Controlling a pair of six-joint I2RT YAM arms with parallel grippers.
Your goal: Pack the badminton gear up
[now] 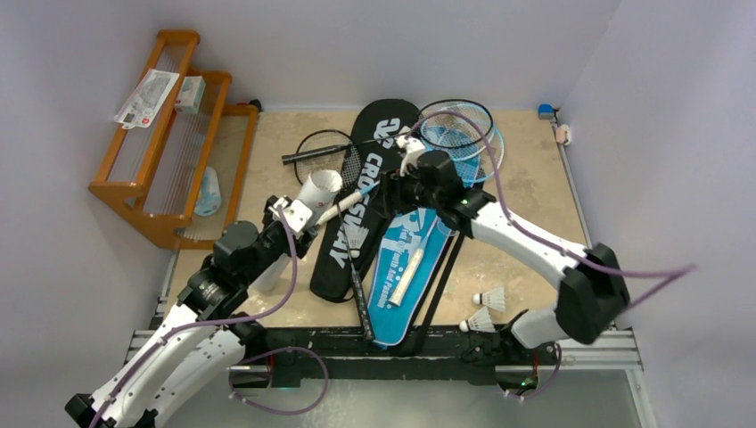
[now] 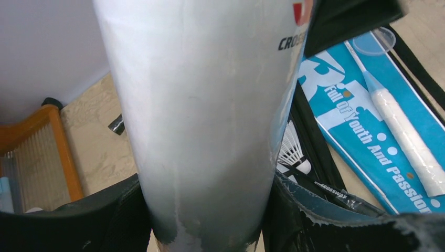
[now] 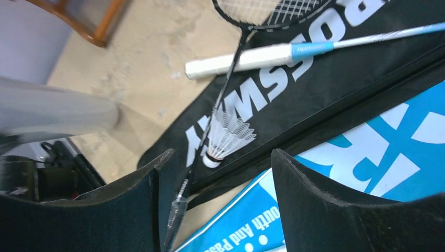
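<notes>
My left gripper (image 1: 308,217) is shut on a white shuttlecock tube (image 2: 204,121), which fills the middle of the left wrist view and rises above the table's left half in the top view. My right gripper stands open above the black racket bag (image 1: 357,245), nothing between its fingers. A blue bag (image 1: 406,285) lies beside the black one, with a white-handled racket (image 2: 406,136) on it. Another white-handled racket (image 3: 262,58) and a black racket (image 3: 207,126) cross the black bag. Two shuttlecocks (image 1: 488,299) rest at the front right.
More rackets (image 1: 455,125) overlap at the back, and a black racket (image 1: 321,156) lies left of the black bag. The wooden shelf (image 1: 169,152) stands along the left side. Bare table (image 1: 535,205) shows at the right.
</notes>
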